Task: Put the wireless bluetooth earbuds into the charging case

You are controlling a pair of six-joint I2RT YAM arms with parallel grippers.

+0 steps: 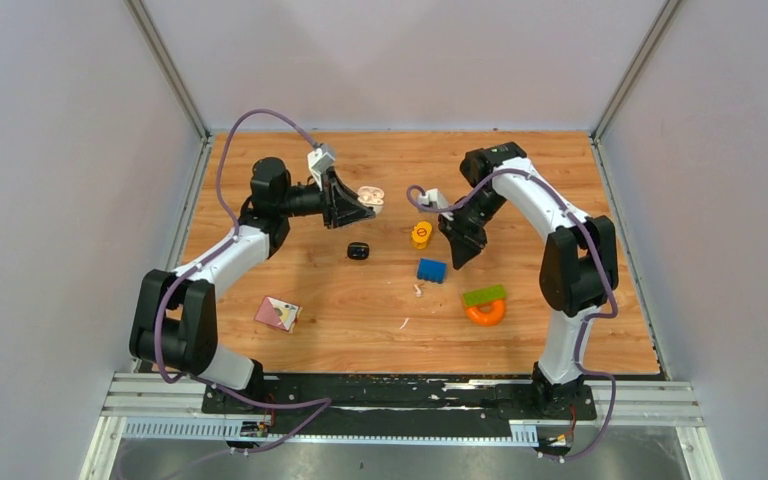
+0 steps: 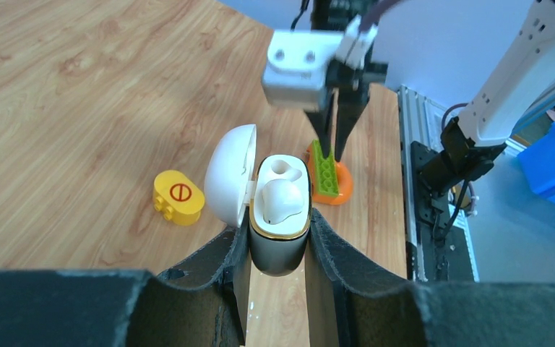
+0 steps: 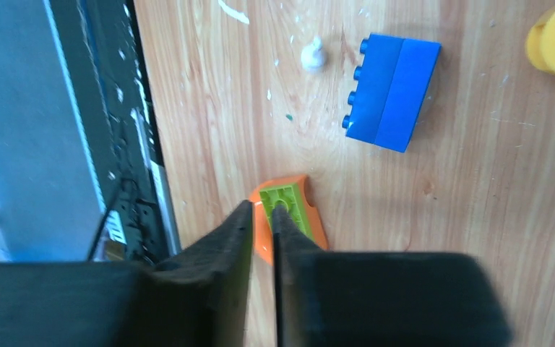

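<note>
The white charging case, lid up and open, is held upright in my left gripper, shut on its body; one earbud cavity looks empty, the other filled. It shows as well in the top view. A white earbud is moving loose past the blue brick, also small in the top view. My right gripper points down above the table, right of the case; its fingers are blurred and close together, and anything between them is hard to see.
A blue brick, yellow piece, green brick on orange ring, black object and pink card box lie on the table. The back of the table is clear.
</note>
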